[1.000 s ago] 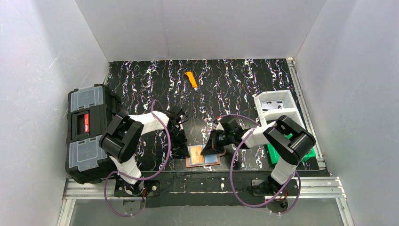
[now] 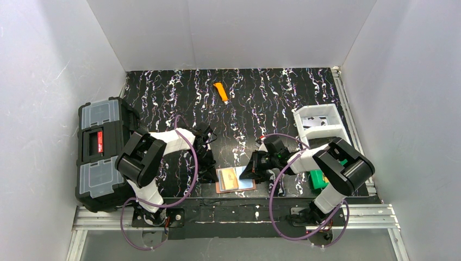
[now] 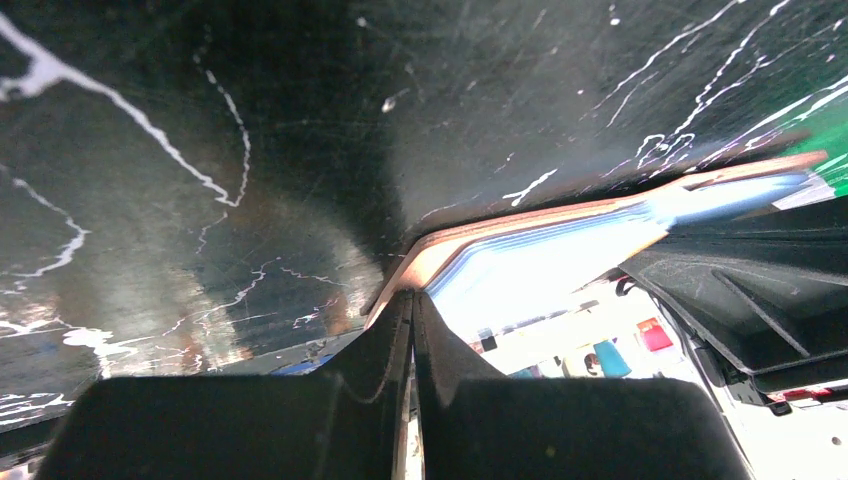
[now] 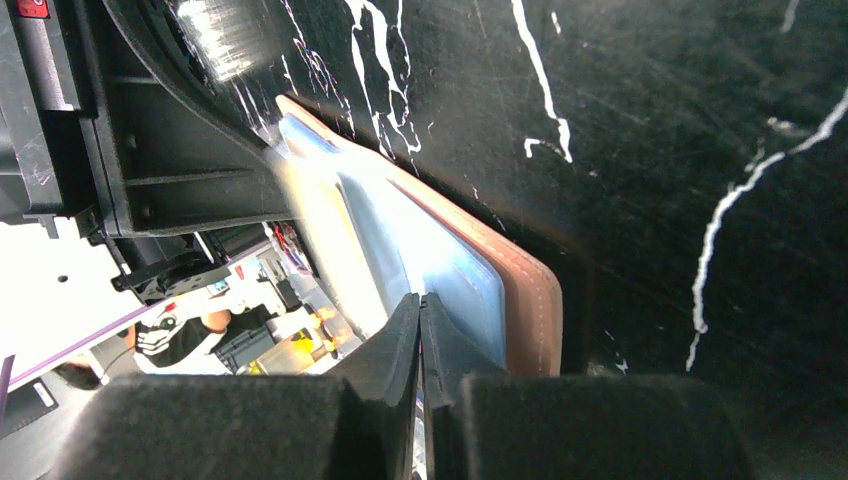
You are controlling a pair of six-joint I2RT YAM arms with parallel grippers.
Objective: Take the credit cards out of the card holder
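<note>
The tan card holder (image 2: 226, 191) lies flat at the table's front centre, with blue and orange-yellow cards (image 2: 229, 179) in it. My left gripper is shut at the holder's left end, its tips against the edge and nothing visible between them. My right gripper is at the holder's right part, its fingertips close together over the blue card (image 4: 440, 260); whether anything is between them I cannot tell.
An orange-handled tool (image 2: 220, 92) lies at the back centre. A black toolbox (image 2: 103, 152) stands at the left, white and green boxes (image 2: 316, 176) at the right. The table's back half is mostly clear.
My right gripper has moved a little to the right along the holder, showing more of the cards. The left arm has not moved.
</note>
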